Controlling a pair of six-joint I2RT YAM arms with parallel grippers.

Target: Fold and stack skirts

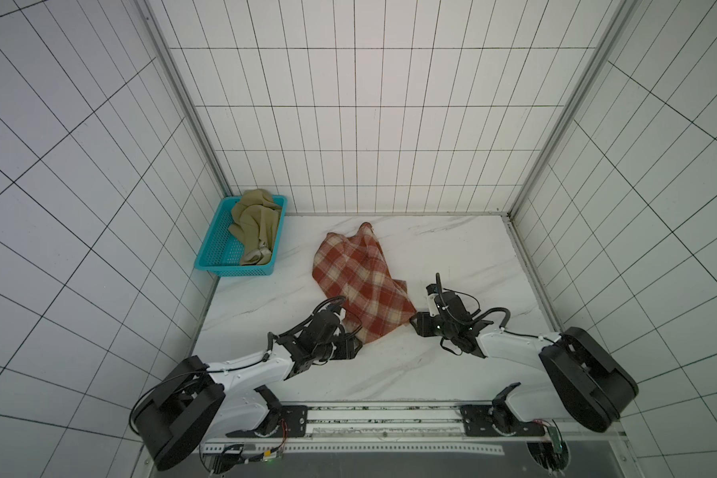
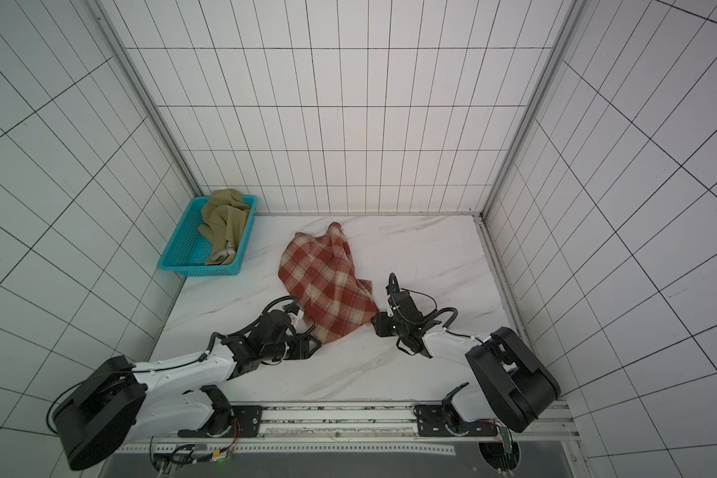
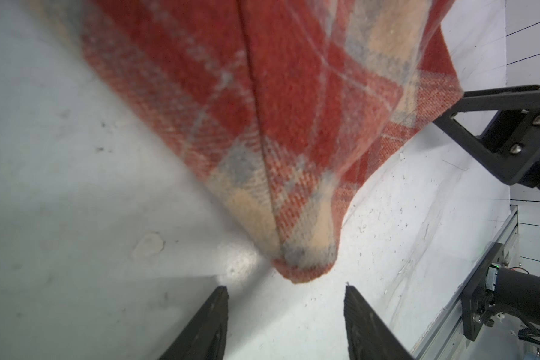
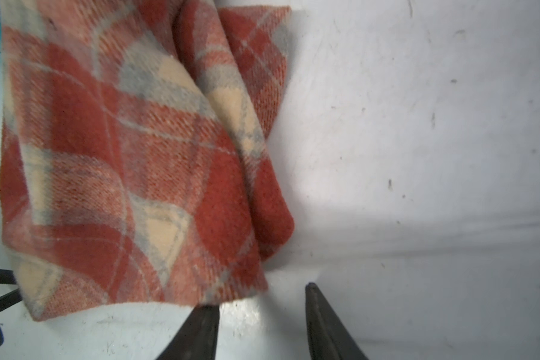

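A red, cream and grey plaid skirt point(image 1: 358, 279) lies crumpled in the middle of the table. In the left wrist view, my left gripper is open just short of the skirt's near tip point(image 3: 303, 264), with nothing between its fingers. In the right wrist view, my right gripper is open at the skirt's right-hand corner point(image 4: 228, 276), whose edge hangs over the left finger; no cloth shows clamped between the fingers.
A teal basket point(image 1: 213, 256) at the back left holds olive cloth point(image 1: 255, 223). The table point(image 1: 470, 255) is bare at the right and along the front.
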